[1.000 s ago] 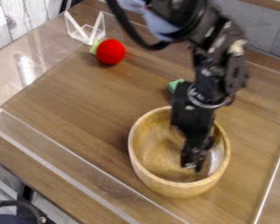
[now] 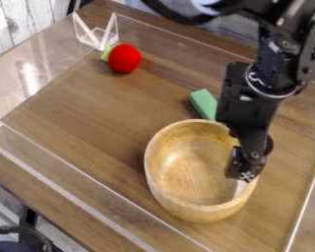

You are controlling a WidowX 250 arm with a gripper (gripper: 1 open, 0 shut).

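A wooden bowl (image 2: 187, 182) sits on the table in the lower middle, its inside looking empty where visible. My dark gripper (image 2: 246, 157) hangs over the bowl's right rim, its wrist rising to the upper right. Its fingertips are hard to make out against the dark body, so whether it is open or shut does not show. A green block (image 2: 204, 103) lies just behind the bowl, partly behind the arm.
A red ball (image 2: 125, 59) with a pale green piece beside it lies at the back left, near a clear plastic stand (image 2: 97, 28). The table's left half (image 2: 68, 118) is mostly clear.
My gripper has moved from inside the middle of the bowl toward its right rim and up, uncovering more of the bowl's inside and the green block.
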